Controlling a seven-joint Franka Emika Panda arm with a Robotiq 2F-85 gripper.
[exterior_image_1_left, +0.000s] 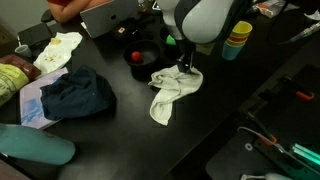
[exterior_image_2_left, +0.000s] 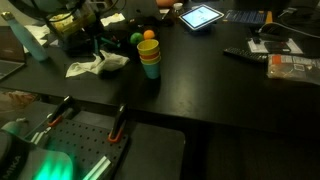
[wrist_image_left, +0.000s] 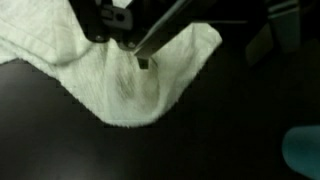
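Observation:
A crumpled white cloth (exterior_image_1_left: 174, 90) lies on the dark table in front of the black bowl. It is also seen as a pale towel (exterior_image_2_left: 97, 65) in the second exterior view. My gripper stands open in the wrist view, its fingers wide apart. One finger (wrist_image_left: 158, 38) is over the edge of the cloth (wrist_image_left: 125, 85), while the other is above dark table. Whether that finger touches the fabric I cannot tell. In the first exterior view, the gripper (exterior_image_1_left: 185, 63) is at the cloth's upper end, partly hidden by the arm.
A black bowl (exterior_image_1_left: 146, 72) with a red ball (exterior_image_1_left: 136, 57) sits behind the cloth. Stacked cups (exterior_image_2_left: 150, 58) stand beside it, near an orange ball (exterior_image_2_left: 149, 34). Dark fabric (exterior_image_1_left: 78, 95) and a teal bottle (exterior_image_1_left: 36, 145) are at left. The front table is otherwise clear.

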